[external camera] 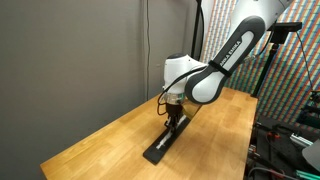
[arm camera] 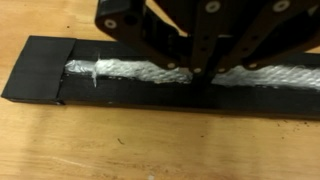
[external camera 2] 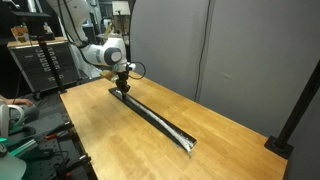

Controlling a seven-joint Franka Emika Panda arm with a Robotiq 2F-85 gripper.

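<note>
A long, narrow black channel (external camera 2: 150,114) lies on the wooden table. Along it runs a white braided rope (arm camera: 130,70), with a loose strand sticking out near its frayed left end in the wrist view. Beside that end is a flat black block (arm camera: 38,70) at the channel's end. My gripper points down over the rope near its frayed left end in the wrist view and looks shut, its tips at the channel. In exterior view 1 the gripper (external camera: 172,128) stands low over the channel. The tips cover part of the rope; whether they touch it I cannot tell.
Bare wooden table (external camera 2: 120,145) surrounds the channel on both sides. Behind it stands a grey partition (external camera: 75,70). A dark post (external camera 2: 297,100) rises at the right in exterior view 2.
</note>
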